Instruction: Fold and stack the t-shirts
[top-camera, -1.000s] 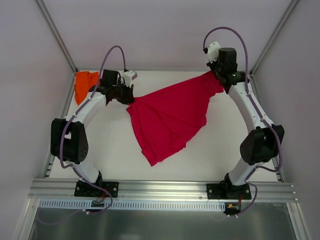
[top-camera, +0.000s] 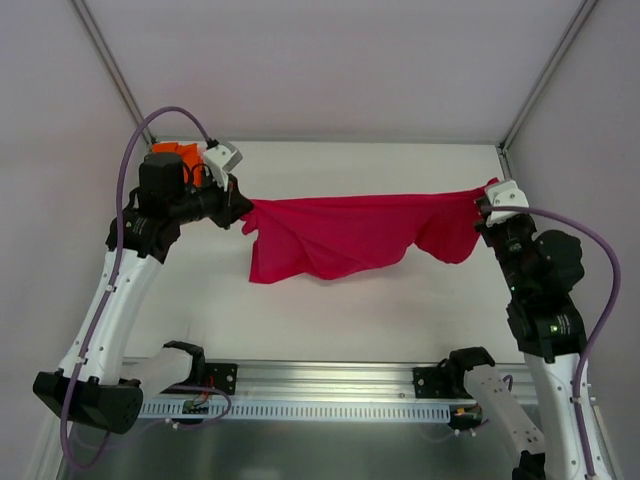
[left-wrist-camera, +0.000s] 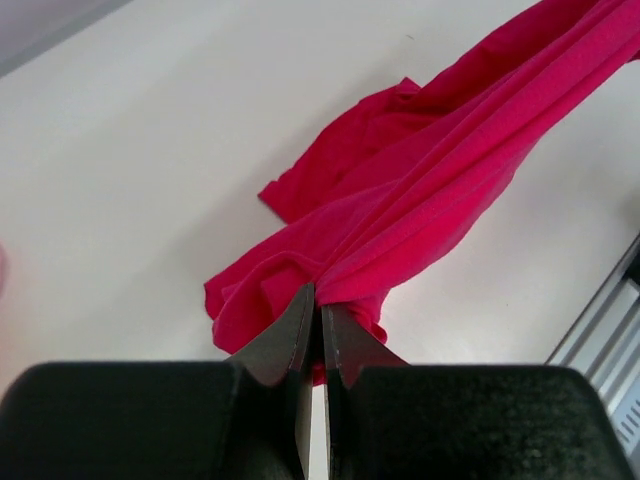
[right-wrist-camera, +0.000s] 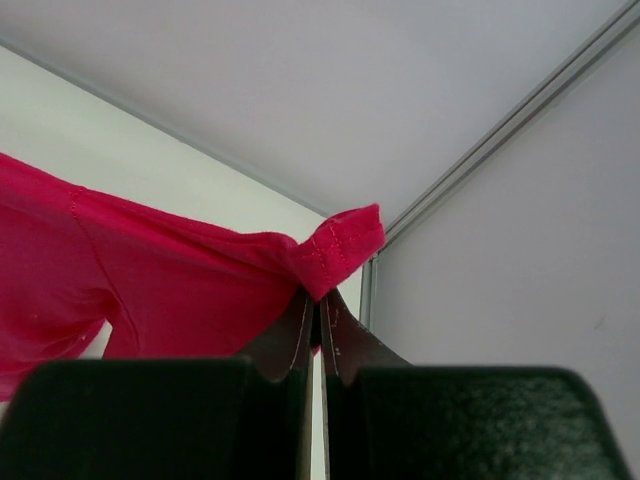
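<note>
A red t-shirt (top-camera: 350, 230) is stretched between both grippers above the white table (top-camera: 370, 320), its lower part gathered towards the table. My left gripper (top-camera: 240, 208) is shut on one end; in the left wrist view the cloth (left-wrist-camera: 420, 190) runs from the fingertips up to the right, in a long fold. My right gripper (top-camera: 486, 212) is shut on the other end, where a bunched corner (right-wrist-camera: 335, 250) stands over the fingertips.
An orange garment (top-camera: 172, 150) lies at the table's back left, partly behind the left arm; something pink shows near it. Metal rails (top-camera: 330, 380) edge the front. The front middle of the table is bare.
Both grippers have moved towards the front with the shirt, the right one also rightward, the left slightly leftward. The shirt is now level and stretched wider, its lower part shorter in view.
</note>
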